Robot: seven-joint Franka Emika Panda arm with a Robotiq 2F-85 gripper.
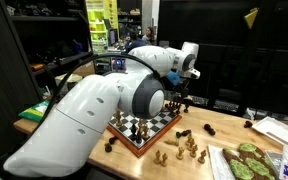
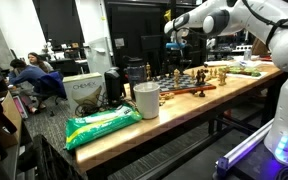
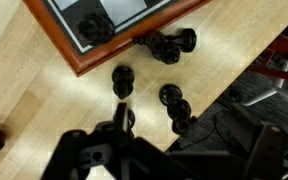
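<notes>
In the wrist view my open gripper hangs above the wooden table, fingers spread apart at the bottom of the picture. A dark chess piece (image 3: 175, 97) is just ahead of the gap between them, close to the table edge. Another dark piece (image 3: 123, 78) stands to its left, with a further small dark piece partly hidden behind the left finger. At the corner of the chessboard (image 3: 79, 62) a dark piece (image 3: 165, 47) lies beside the frame, and one dark piece (image 3: 96, 28) stands on the board. Exterior view 1 shows the gripper (image 1: 183, 86) at the board's far side.
Several light wooden pieces (image 1: 192, 147) stand on the table to the right of the board. A white tray (image 1: 280, 132) and a green-and-brown item (image 1: 247, 165) are farther right. A white bucket (image 2: 147, 99) and green bag (image 2: 102, 124) occupy the table's other end.
</notes>
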